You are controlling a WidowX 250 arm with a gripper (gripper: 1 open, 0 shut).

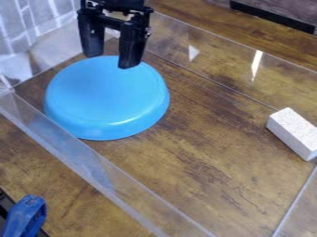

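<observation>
My black gripper [111,39] hangs at the top left of the camera view, over the back part of a round, smooth light-blue disc [107,100] on the wooden surface. Its two dark fingers stand apart, with nothing visible between them. A white speckled block [294,134] lies at the right.
A dark blue object [25,218] sits at the lower left. Clear plastic walls [111,180] run around the wooden floor [192,167]. A pale, crumpled covering [31,32] is at the upper left. The middle and right of the wood are mostly clear.
</observation>
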